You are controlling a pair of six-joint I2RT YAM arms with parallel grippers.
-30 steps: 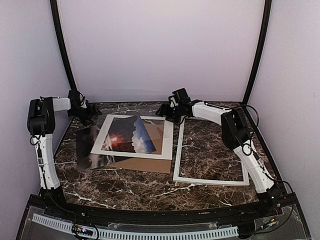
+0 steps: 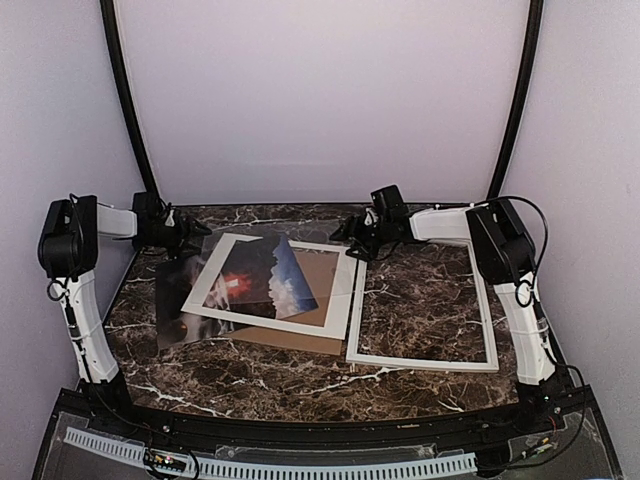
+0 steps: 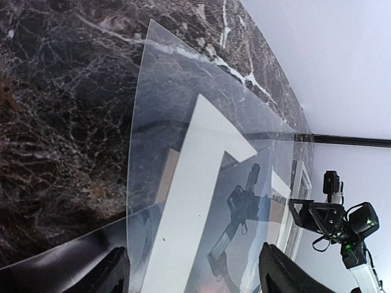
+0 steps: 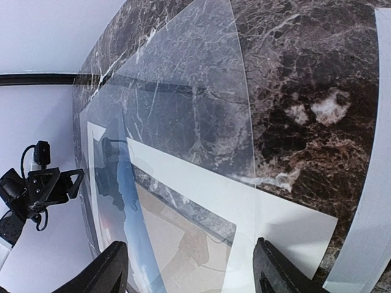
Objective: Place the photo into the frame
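The photo (image 2: 245, 290), dark with a red glow and blue sky with cloud, shows in the window of a white mat (image 2: 220, 252). Over the mat spans a clear sheet (image 3: 162, 73), its edges running to both grippers. My right gripper (image 2: 350, 242) is shut on the clear sheet (image 4: 201, 55) near its right side, close to the mat's corner (image 4: 305, 229). At the sheet's left side is my left gripper (image 2: 190, 238); its tips lie below the left wrist view, so its grip cannot be told. An empty white frame (image 2: 425, 362) lies at right.
A brown board (image 2: 290, 335) lies beneath the mat, sticking out at the front. To its left spreads a dark glossy print (image 2: 175, 320). The marble table (image 2: 270, 395) is bare along the front. Walls stand at the back and both sides.
My right gripper has moved right and slightly towards the front; the left has shifted a little right and forward. The mat has turned slightly and shifted right. The white frame stays put.
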